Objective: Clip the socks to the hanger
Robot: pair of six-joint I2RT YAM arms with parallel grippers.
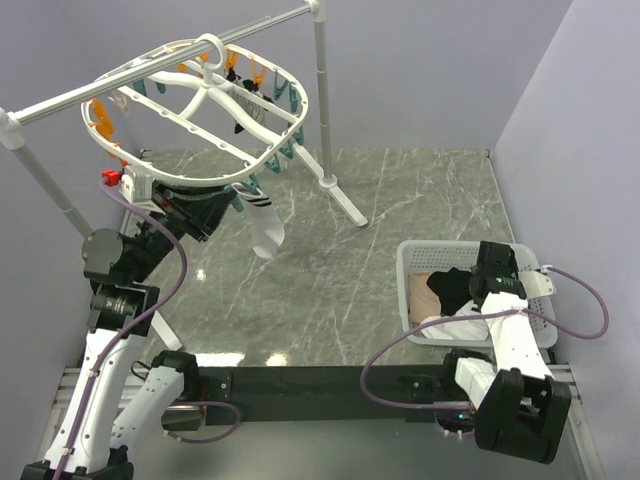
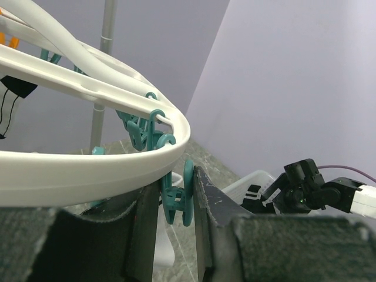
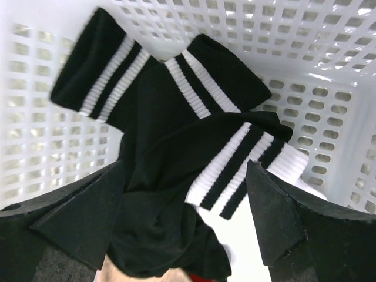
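Observation:
Teal clips line the round white hanger [image 1: 200, 180]. My left gripper is shut on one teal clip [image 2: 171, 202] under the hanger's rim. Close to that gripper hangs a white sock [image 1: 265, 228] with black stripes, its top near the teal clips; the exact hold is hidden. Another sock with black parts [image 1: 250, 105] hangs on the far side of the ring. My right gripper is open over the basket, nothing held. Below its fingers lie black socks with white stripes [image 3: 176, 94] and a white sock [image 3: 244, 235] with black stripes.
The white perforated basket [image 1: 402, 285] stands at the right and also holds a beige cloth [image 1: 423, 298]. A metal stand pole [image 1: 322, 100] rises behind the hanger. Bare marble floor [image 1: 345, 270] lies between hanger and basket.

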